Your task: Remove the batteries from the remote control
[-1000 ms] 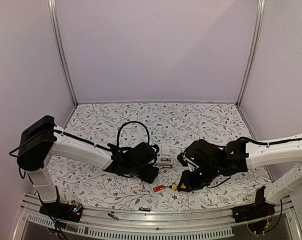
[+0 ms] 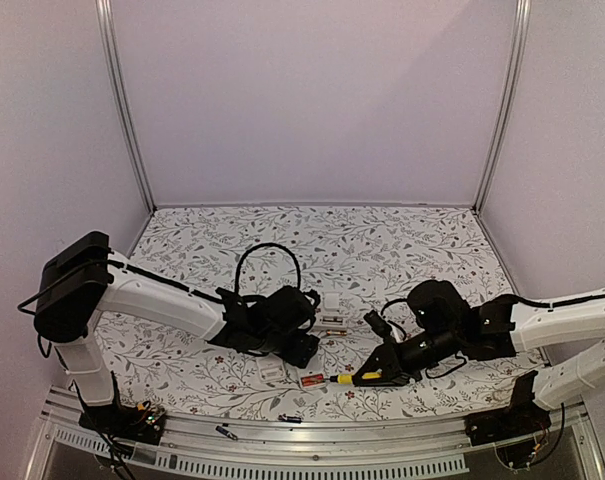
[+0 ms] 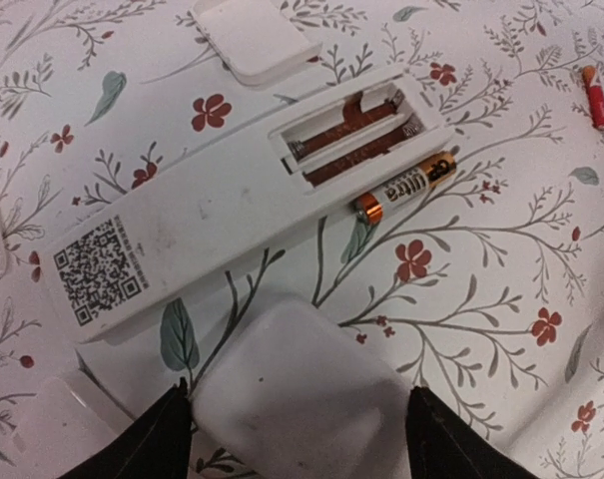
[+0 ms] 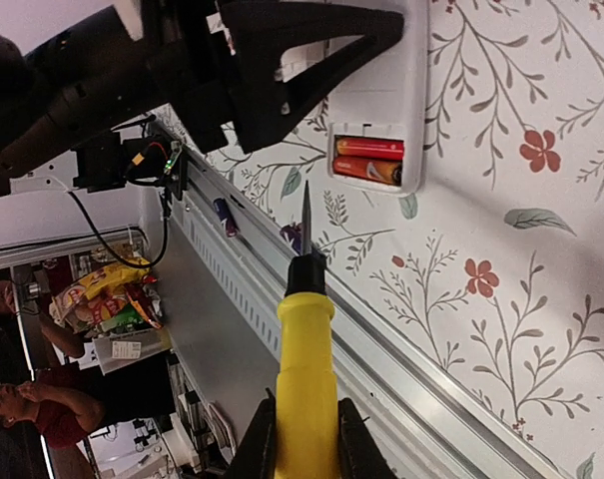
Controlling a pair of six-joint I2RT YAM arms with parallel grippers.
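Observation:
A white remote has two red batteries in its open compartment. In the left wrist view, my left gripper is open, its fingers standing either side of a white rounded end. My right gripper is shut on the yellow handle of a thin pointed tool. The tool's tip shows near the compartment's end in the right wrist view, apart from the batteries there; its height is unclear. Another white remote lies with its compartment empty, a GP battery beside it.
A white cover lies beyond the empty remote, and a clear-white piece sits at the lower left. Two dark batteries are by the front rail. The back of the table is free.
My right gripper has shifted to the right and turned, so more of the yellow handle shows in the top view. The left arm has stayed put.

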